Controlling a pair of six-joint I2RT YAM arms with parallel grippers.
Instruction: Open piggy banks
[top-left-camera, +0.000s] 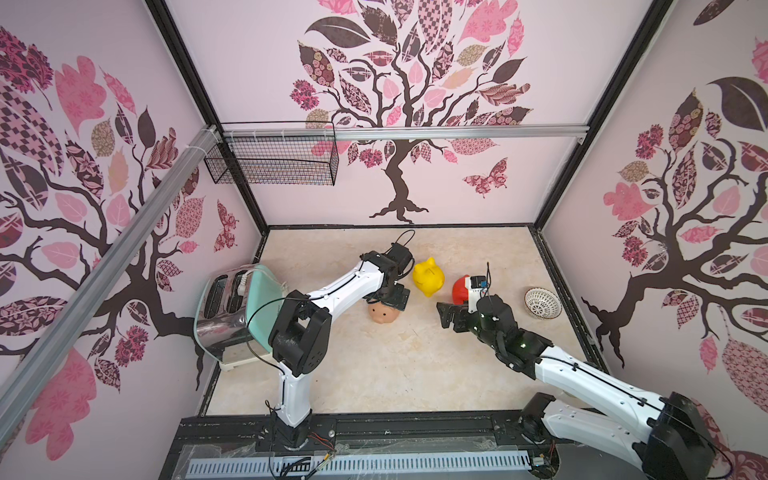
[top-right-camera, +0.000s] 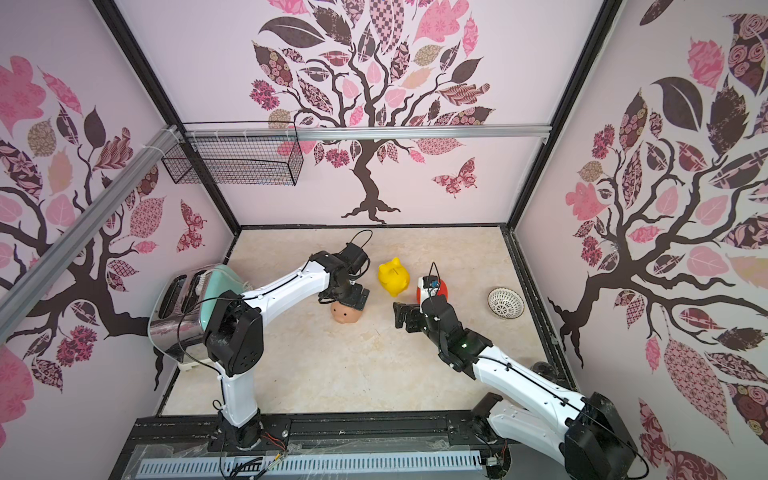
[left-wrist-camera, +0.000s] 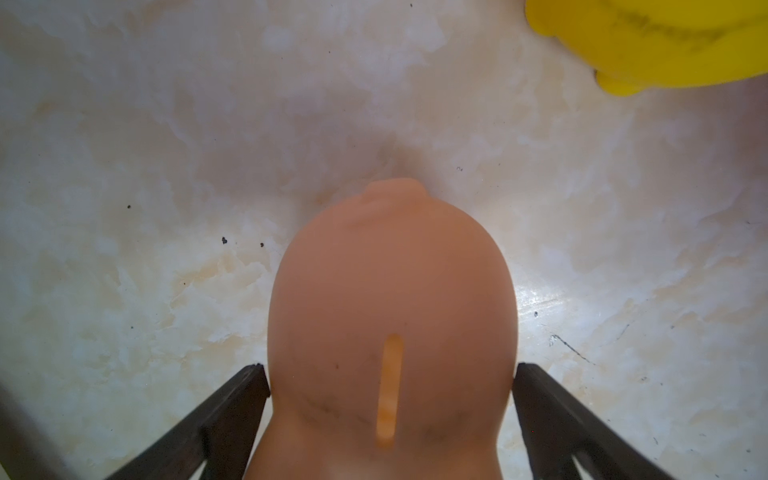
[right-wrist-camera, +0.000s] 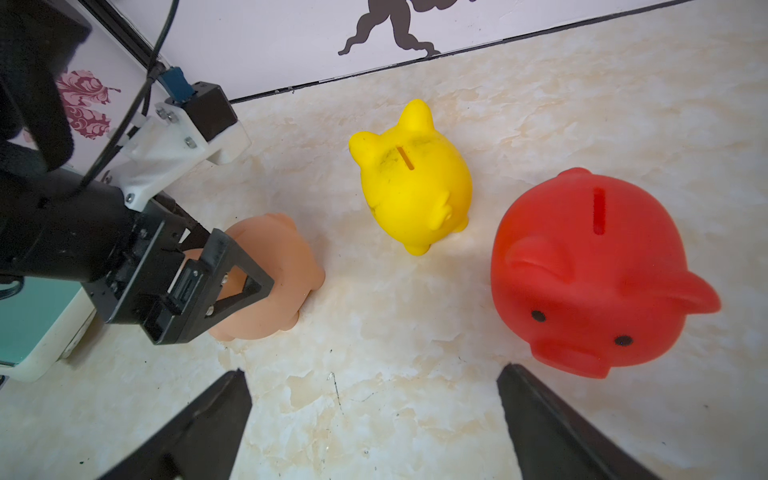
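A peach piggy bank (left-wrist-camera: 392, 280) sits on the counter, with my left gripper directly over it, open, its fingertips at either side of the bank's body. A yellow piggy bank (right-wrist-camera: 416, 188) stands upright behind and to the right of the peach one. Farther right, a red piggy bank (right-wrist-camera: 588, 260) stands upright. My right gripper is open with nothing between its fingers, in front of the red bank, which it partly hides in both top views.
A mint and chrome toaster (top-left-camera: 264, 288) stands at the left. A round patterned bowl (top-left-camera: 542, 302) lies at the right. A wire basket (top-left-camera: 272, 160) hangs above at back left. The front middle of the counter is clear.
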